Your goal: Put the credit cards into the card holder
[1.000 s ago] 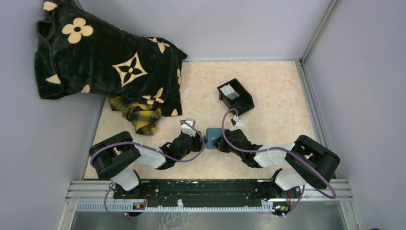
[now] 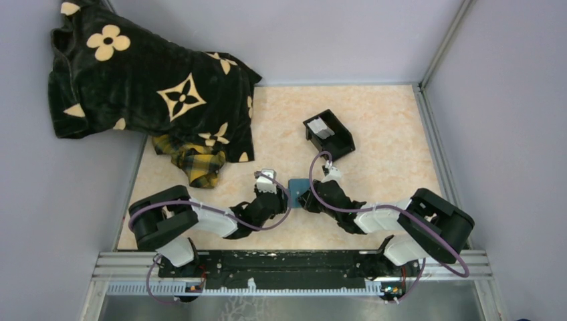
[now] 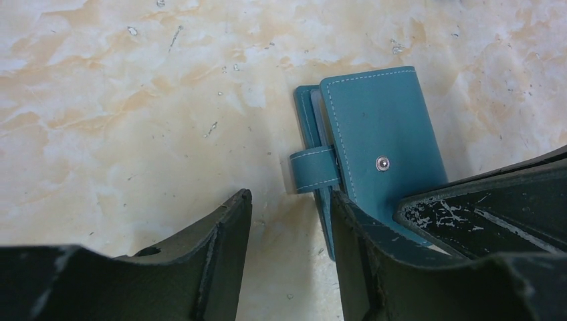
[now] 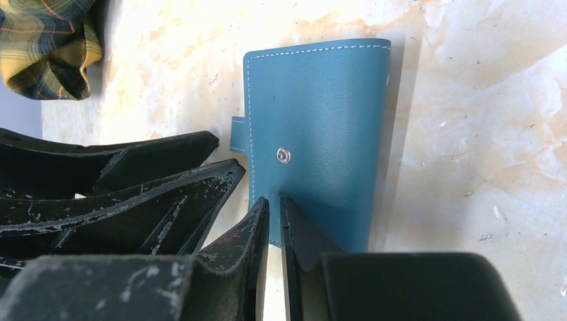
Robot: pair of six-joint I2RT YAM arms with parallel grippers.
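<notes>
The blue card holder [image 2: 300, 192] lies on the table between my two grippers, its silver snap [image 4: 283, 155] facing up. Its small strap [image 3: 315, 170] sticks out from the left edge, and a pale layer [image 3: 321, 115] shows between the covers there. My left gripper is open, the strap end lying ahead of its gap and one finger [image 3: 358, 241] overlapping the holder's left edge from this angle. Over the holder's near part, my right gripper is shut to a narrow gap, its tips at the cover; no clear object shows between them. Loose credit cards cannot be made out.
Behind the grippers stands a black tray [image 2: 344, 142] with white items [image 2: 320, 128] at one end. A dark patterned blanket [image 2: 147, 80] and a yellow plaid cloth [image 2: 197, 167] cover the back left. Table at far right is free.
The left gripper has moved slightly right since a second ago. The right arm, the holder and the tray look unmoved.
</notes>
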